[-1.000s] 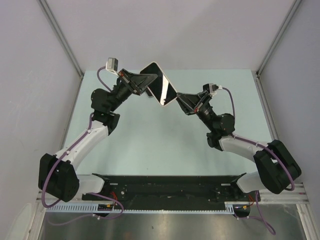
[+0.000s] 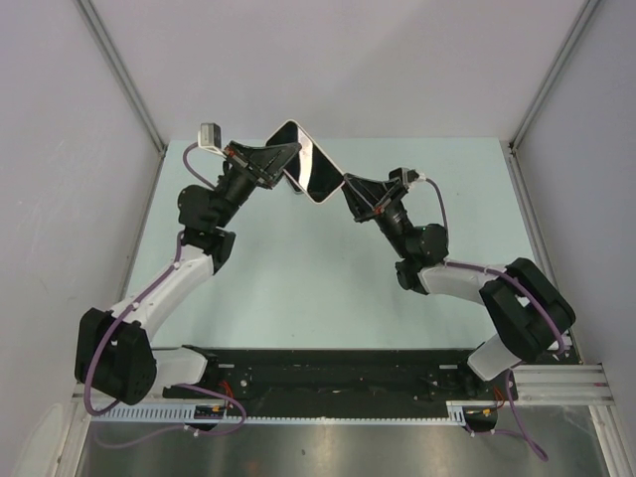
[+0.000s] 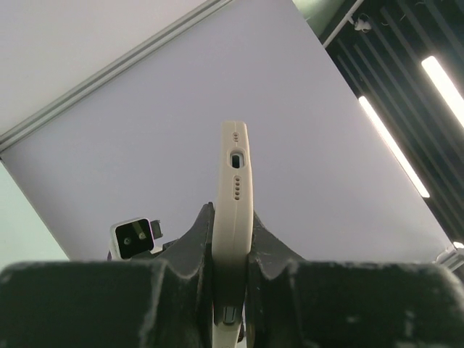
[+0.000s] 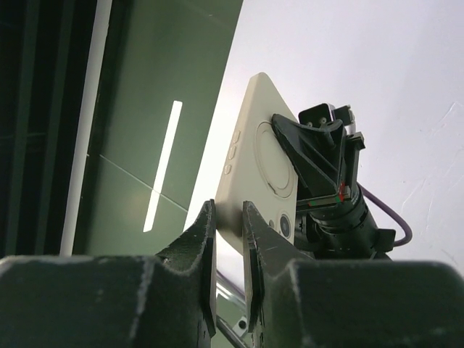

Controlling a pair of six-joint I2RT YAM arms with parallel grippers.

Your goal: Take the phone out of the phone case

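Observation:
The phone (image 2: 316, 171), dark screen toward the top camera, is held up at a slant over the table in its pale case (image 3: 233, 196). In the left wrist view the case stands edge-on, its port cutout showing, and my left gripper is shut on both its faces. My right gripper has its fingertips on either side of a case corner, apparently pinching it. The case's back (image 4: 255, 156), with a ring and camera lens, shows in the right wrist view. Whether the phone has shifted inside the case cannot be seen.
The pale green table (image 2: 298, 288) is largely clear below the arms. A small dark item (image 2: 293, 185) peeks out beneath the phone, mostly hidden by it. Pale walls stand behind and on both sides.
The phone and both grippers have shifted slightly left. My right arm has moved left the most, staying at the phone's lower right corner. The left grip looks the same.

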